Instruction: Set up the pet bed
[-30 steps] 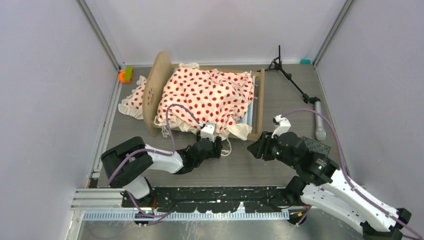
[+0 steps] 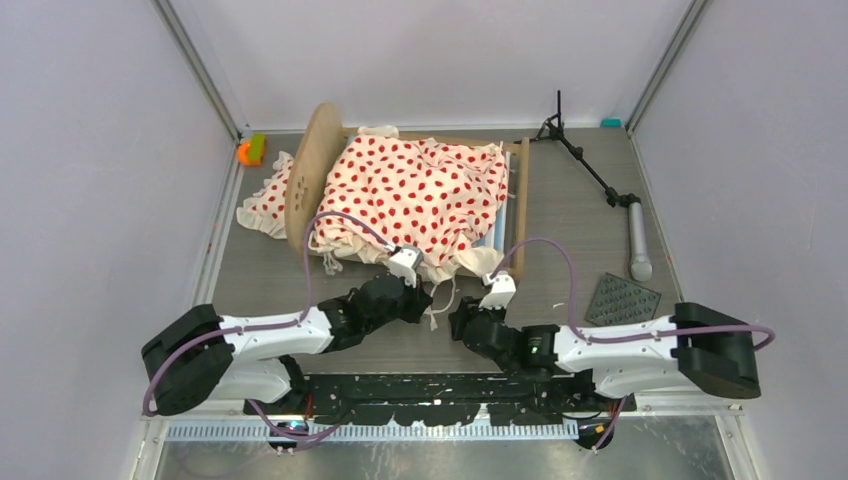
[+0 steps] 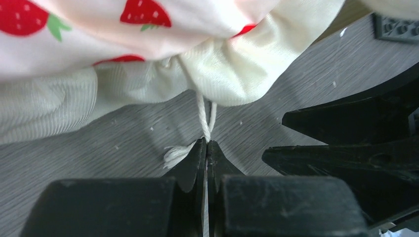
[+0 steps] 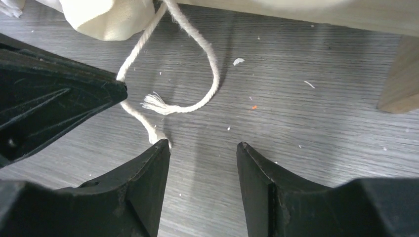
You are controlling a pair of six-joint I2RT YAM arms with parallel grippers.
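Note:
Strawberry-print bedding (image 2: 420, 190) with a cream border covers the wooden pet bed (image 2: 519, 220). A white cord (image 3: 201, 111) hangs from its front edge. My left gripper is shut on one strand of that cord, whose short knotted tail (image 4: 143, 121) sticks out past the fingers. Another strand, with a frayed end (image 4: 160, 106), curves free over the floor. To the right of the left one, my right gripper stands open and empty, its fingers just below the loose strand in the right wrist view.
Left of the headboard (image 2: 312, 175) lies a matching pillow (image 2: 268, 205), near an orange and green toy (image 2: 252, 150). A black stand with a grey tube (image 2: 638, 240) and a dark studded mat (image 2: 622, 300) occupy the right side. A bed leg (image 4: 402, 79) rises nearby.
My right gripper has come left, close to the left one. The left gripper has shifted slightly left and closed from open, and now grips the cord. The bed and bedding look unmoved.

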